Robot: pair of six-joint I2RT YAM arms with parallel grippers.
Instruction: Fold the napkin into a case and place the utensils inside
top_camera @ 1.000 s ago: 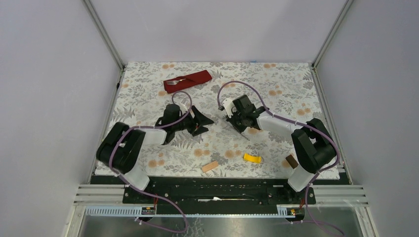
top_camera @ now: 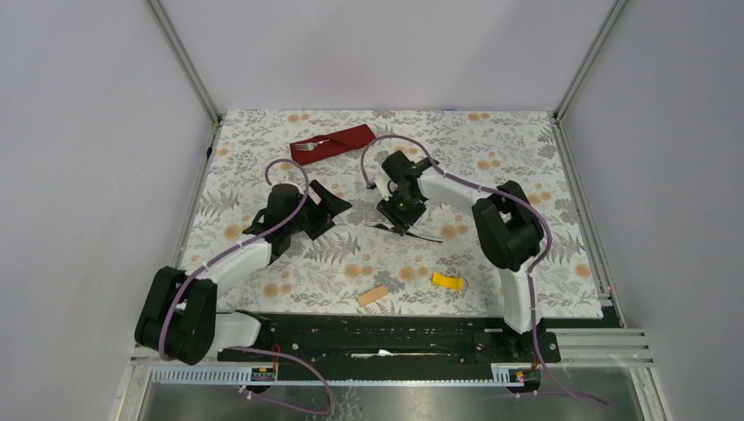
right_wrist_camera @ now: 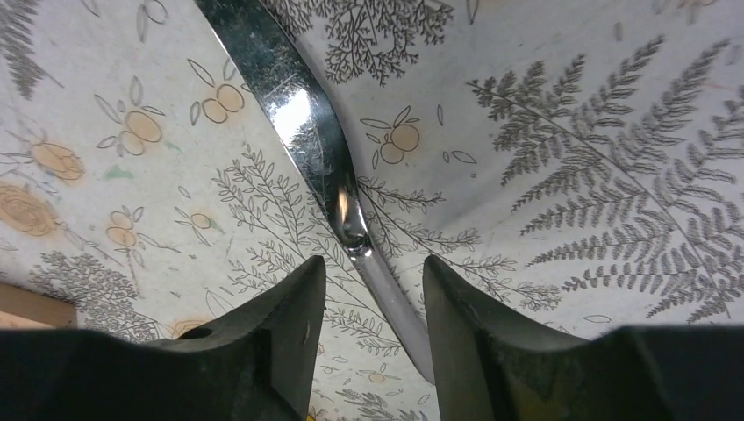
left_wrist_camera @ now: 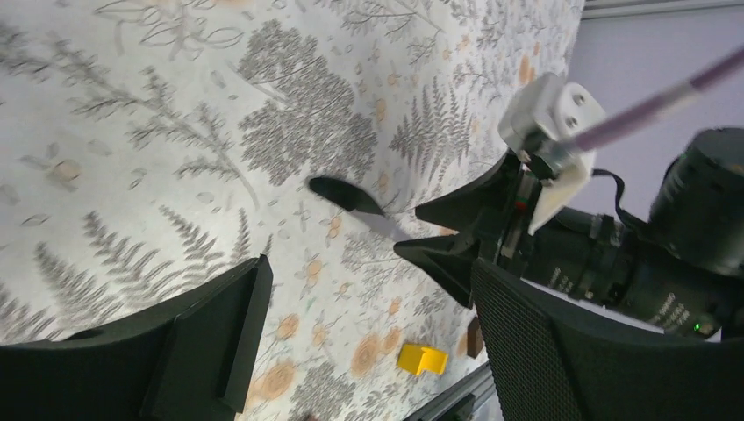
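A shiny knife (right_wrist_camera: 311, 140) lies on the patterned cloth, near the middle of the table in the top view. My right gripper is over it, fingers part open, with the knife passing below and between the fingertips; contact cannot be told. My left gripper (top_camera: 342, 217) stands open to the left of the knife, nothing between its fingers. At the back left lies the dark red napkin (top_camera: 353, 138), a long folded strip, with a fork (top_camera: 307, 146) on its left part.
A tan block (top_camera: 373, 296) and a yellow block (top_camera: 447, 281) lie near the front edge. The cloth (top_camera: 491, 140) is bare at the back right. My right arm covers much of the right side.
My left gripper has moved left. The knife now lies flatter across the table. My right gripper has shifted left along it.
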